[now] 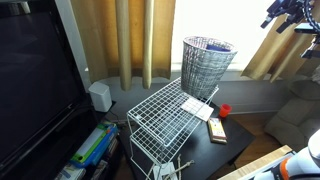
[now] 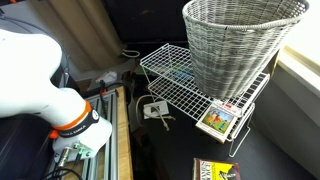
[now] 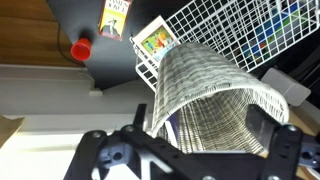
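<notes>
A tall grey woven basket (image 1: 207, 68) stands upright on a white wire rack (image 1: 165, 118). In the wrist view, the basket (image 3: 205, 82) is seen from above with its mouth towards me. Something dark blue and white shows inside it in the first exterior view. My gripper (image 1: 283, 28) hangs high at the upper right of that view, clear of the basket. It is open, and its two fingers spread across the bottom of the wrist view, with the basket below and beyond them, not gripped. The second exterior view shows the arm but not the fingers.
A red cup (image 1: 225, 110) and a card box (image 1: 216, 130) sit on the dark table (image 1: 205, 155). Leaning by the rack is a picture-fronted case (image 2: 217, 119). A television (image 1: 35, 80) fills the left; curtains and a window lie behind.
</notes>
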